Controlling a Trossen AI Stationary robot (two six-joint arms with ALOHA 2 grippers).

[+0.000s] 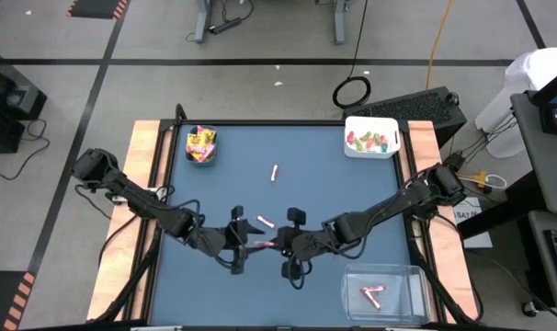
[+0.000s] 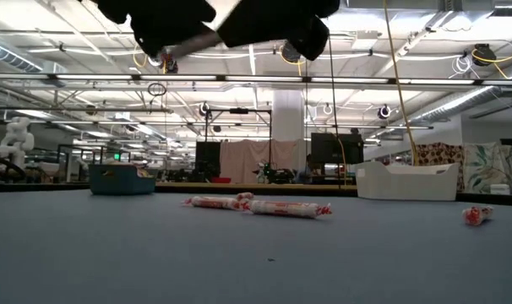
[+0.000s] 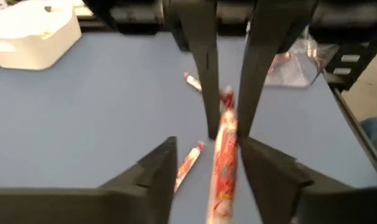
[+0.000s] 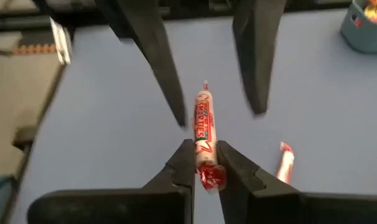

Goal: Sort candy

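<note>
A Smarties roll [image 4: 204, 121], white with red print and red twisted ends, is pinched by one end in my right gripper. The roll points across towards my left gripper, whose fingers stand apart on either side of it without visible contact. In the high view the two grippers face each other low over the middle of the mat. More rolls lie loose on the mat, among them one near the centre [image 1: 274, 173] and another [image 1: 266, 222] just behind the grippers. Several rolls [image 1: 372, 296] rest inside the clear bin [image 1: 350, 296] at the front right.
At the back left stands a teal bin [image 1: 189, 158] of yellow and pink wrapped candy. A white bin [image 1: 346, 147] with red and green candies sits at the back right. Bare blue mat [image 1: 196, 285] lies at the front left. Black frame bars edge the table.
</note>
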